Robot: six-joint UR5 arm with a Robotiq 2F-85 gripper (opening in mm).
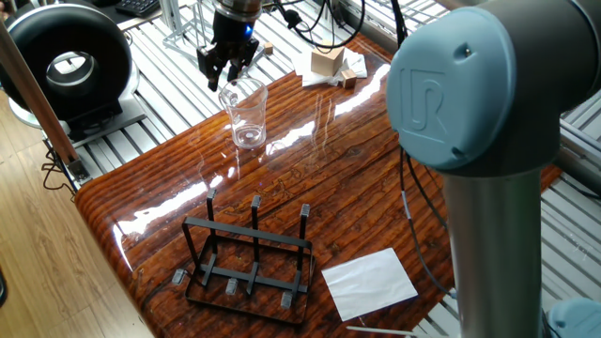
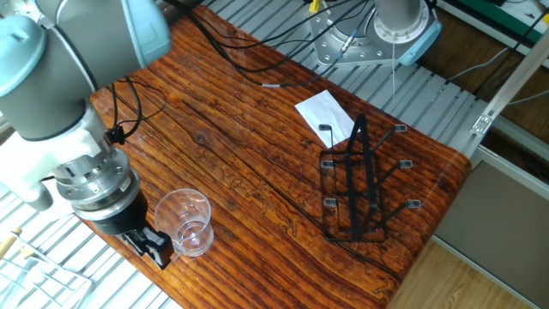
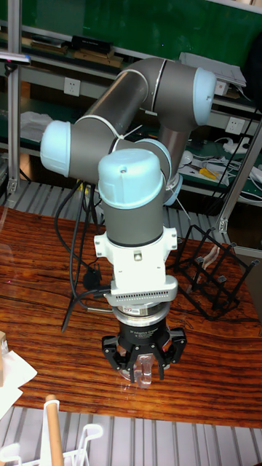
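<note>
A clear, see-through cup (image 1: 248, 120) stands upright near the far edge of the glossy wooden table. My gripper (image 1: 223, 81) is beside the cup's rim, pointing down, its black fingers spread apart. From the second exterior view, the cup (image 2: 190, 230) sits right next to the gripper (image 2: 161, 254), partly overlapped by it. Seen from the front, the gripper (image 3: 144, 368) is open, and the transparent cup shows faintly behind and between its fingers. Whether a finger touches the rim cannot be told. A black metal rack (image 1: 252, 272) with upright prongs rests on the table.
A white paper sheet (image 1: 369, 284) lies near the rack. Wooden blocks (image 1: 327, 60) sit on white paper at the table's far corner. Dark cables (image 2: 249, 73) run across the table by the arm's base. Bare tabletop separates cup and rack.
</note>
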